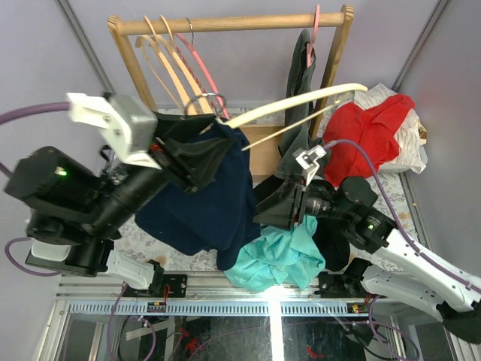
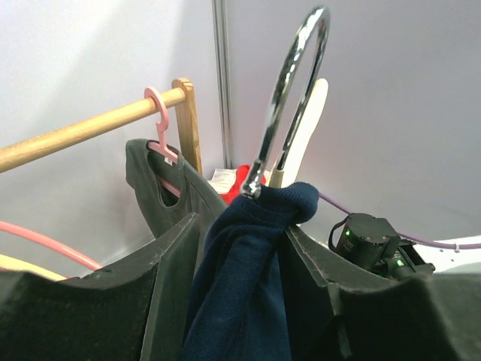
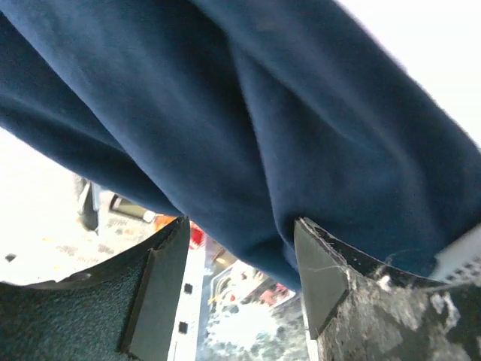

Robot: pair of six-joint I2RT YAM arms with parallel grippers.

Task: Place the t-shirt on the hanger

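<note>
The navy t-shirt (image 1: 199, 207) hangs below my left gripper (image 1: 214, 162), bunched near its collar. In the left wrist view, the fingers (image 2: 169, 278) close on both sides of the navy cloth (image 2: 240, 278), just below the metal hanger hook (image 2: 289, 98). One arm of the wooden hanger (image 1: 301, 99) sticks out bare to the right of the shirt; the other side is hidden. My right gripper (image 1: 263, 214) is at the shirt's right side, below the bare hanger arm. Its fingers (image 3: 161, 286) stand apart, with navy cloth (image 3: 180, 135) across the view beyond them.
A wooden rack (image 1: 233, 22) at the back carries several hangers and a grey garment (image 1: 299, 83). Turquoise cloth (image 1: 278, 256) lies beneath the right gripper. A red garment (image 1: 368, 139) is piled on white cloth at the right.
</note>
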